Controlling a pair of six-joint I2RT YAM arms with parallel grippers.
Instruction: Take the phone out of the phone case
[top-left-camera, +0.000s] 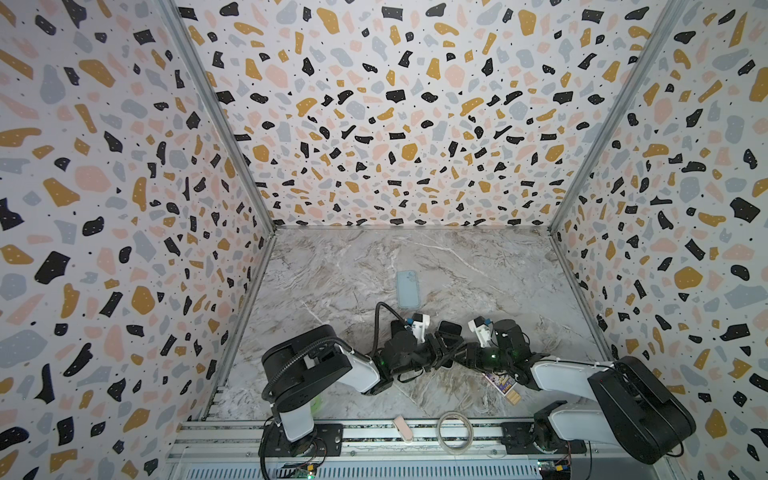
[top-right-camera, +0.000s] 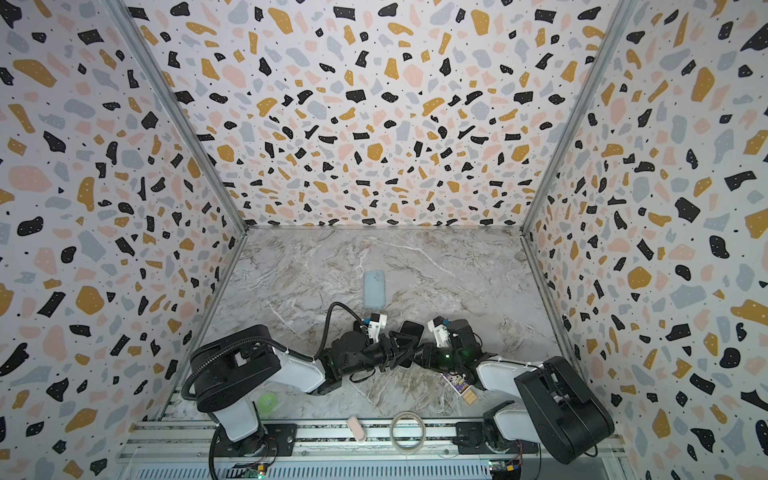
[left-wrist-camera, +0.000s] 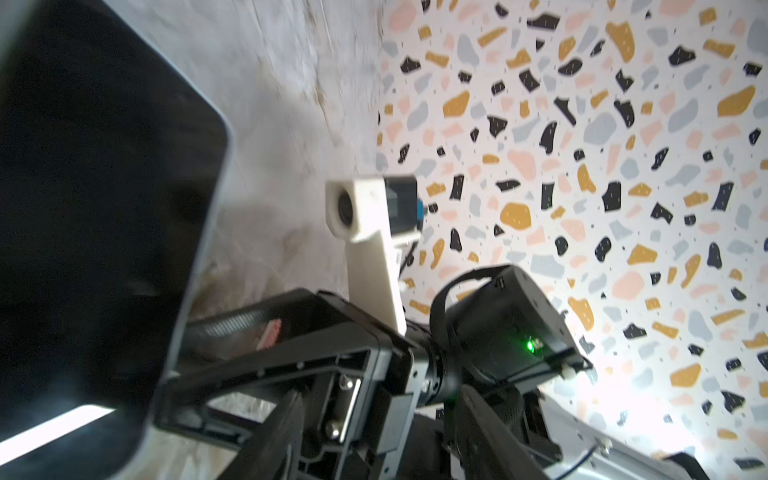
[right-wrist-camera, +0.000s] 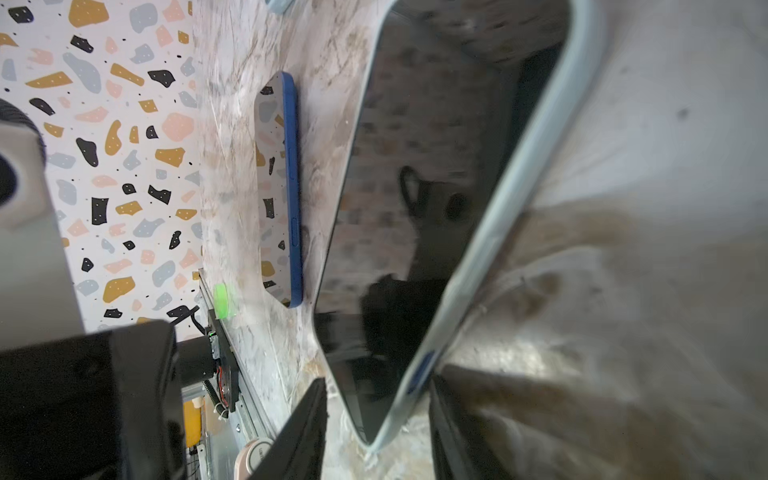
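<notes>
A black-screened phone (top-left-camera: 449, 328) with a pale rim lies between my two grippers near the front middle, partly covered by them in both top views. It fills the left side of the left wrist view (left-wrist-camera: 96, 240) and the middle of the right wrist view (right-wrist-camera: 424, 176). My left gripper (top-left-camera: 438, 352) reaches over it; its opening is unclear. My right gripper is at the phone's end, its fingertips either side, shut on it. A light blue case (top-left-camera: 408, 289) lies just behind.
A colourful card (top-left-camera: 497, 382) lies under the right arm, and a green item (top-right-camera: 267, 404) by the left arm. A tape roll (top-left-camera: 454, 430) and a pink block (top-left-camera: 402, 428) sit on the front rail. The back of the table is clear.
</notes>
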